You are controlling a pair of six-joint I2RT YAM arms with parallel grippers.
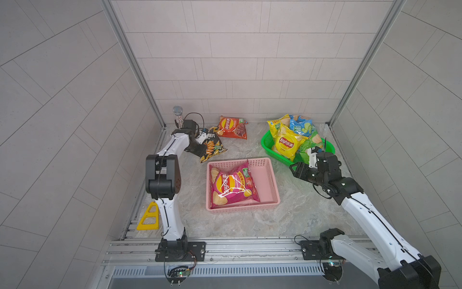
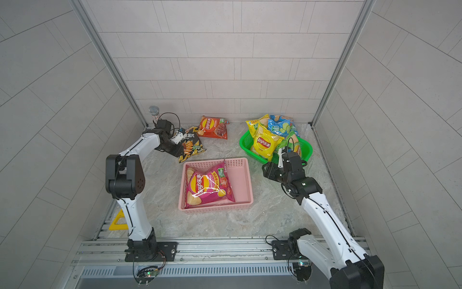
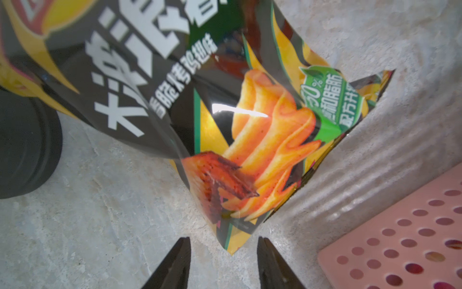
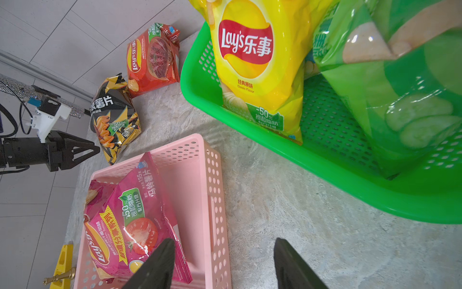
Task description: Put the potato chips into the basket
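Note:
My left gripper stands open just short of a black chip bag on the table, whose corner lies beyond the fingertips. A pink basket at front centre holds a magenta chip bag. A red bag lies at the back. A green basket holds yellow, blue and green bags. My right gripper is over the table between the two baskets, its fingers apart with nothing visible between them.
A yellow triangular object lies at the front left. Bare table shows right of the pink basket. Tiled walls enclose the back and sides.

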